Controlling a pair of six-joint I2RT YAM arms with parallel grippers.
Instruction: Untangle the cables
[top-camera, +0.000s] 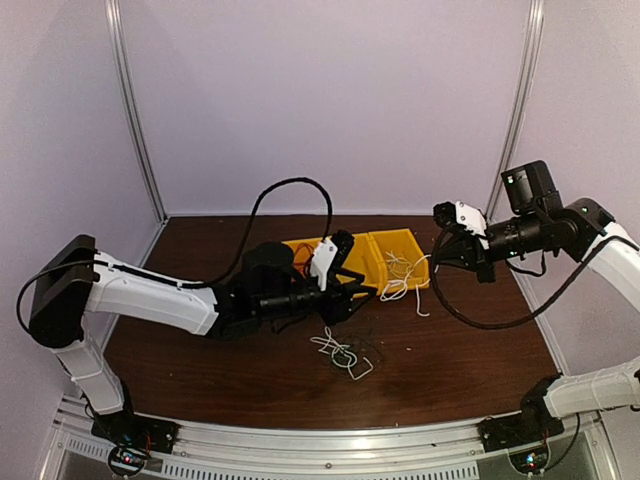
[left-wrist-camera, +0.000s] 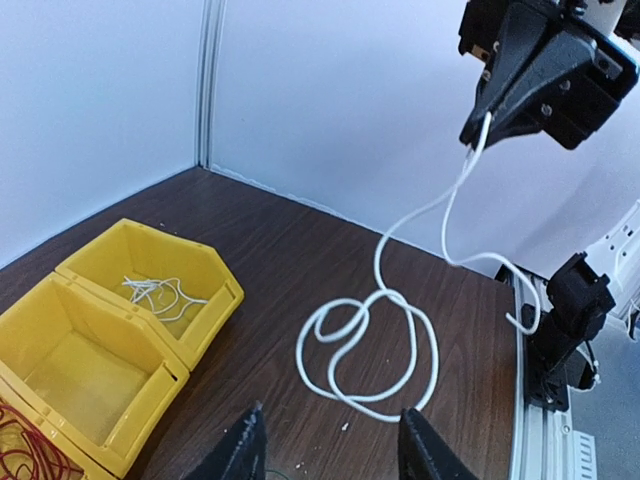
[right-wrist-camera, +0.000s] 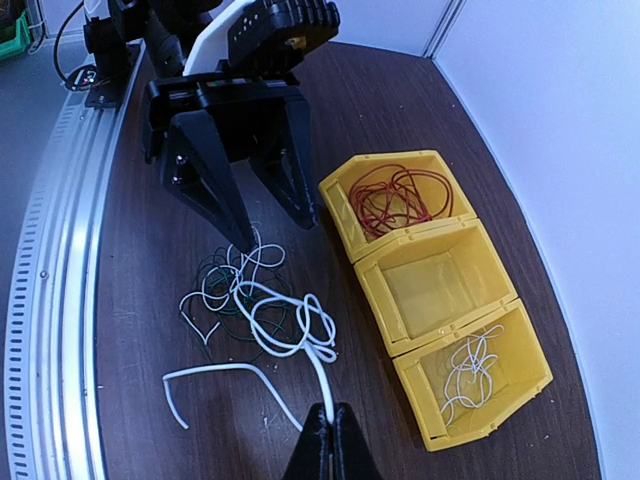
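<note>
A looped white cable (right-wrist-camera: 318, 360) hangs from my right gripper, whose fingers are shut on it. In the left wrist view this cable (left-wrist-camera: 378, 270) dangles in several loops, with one loose end, below the right gripper. My left gripper (top-camera: 368, 285) is held above the table, its fingers apart and nothing between them; the right wrist view shows both of its fingers (right-wrist-camera: 215, 180). Beneath it on the table lies another white cable (top-camera: 338, 350), tangled with thin dark green cable (right-wrist-camera: 210, 275).
Three joined yellow bins stand at the back. Red cable (right-wrist-camera: 395, 200) fills one bin, the middle bin (right-wrist-camera: 440, 280) is empty, and white cable (right-wrist-camera: 470, 375) lies in the third. Bare table (top-camera: 470, 350) stretches at the front right.
</note>
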